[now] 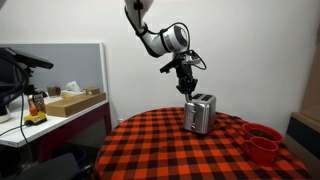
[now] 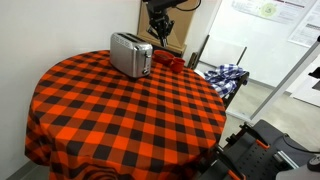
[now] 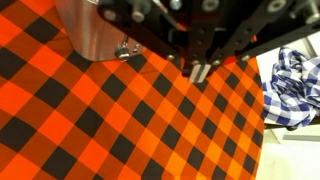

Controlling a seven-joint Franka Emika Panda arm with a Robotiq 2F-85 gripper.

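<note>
A silver two-slot toaster (image 1: 199,114) stands upright on the red-and-black checked tablecloth (image 1: 150,150). My gripper (image 1: 188,97) points down beside the toaster's upper left edge in exterior view 1; whether they touch cannot be told. In the wrist view the gripper is shut, its two fingertips together with no object showing between them. Part of the toaster (image 3: 88,28) fills the upper left there, with its knob and lever low on the end face. In exterior view 2 the toaster (image 2: 130,56) stands near the far side of the table.
Two red bowls or pots (image 1: 262,149) sit right of the toaster. A blue-and-white checked cloth (image 2: 226,76) lies beyond the table's edge. Boxes (image 1: 77,103) rest on a side surface at left. The tablecloth's near half is clear.
</note>
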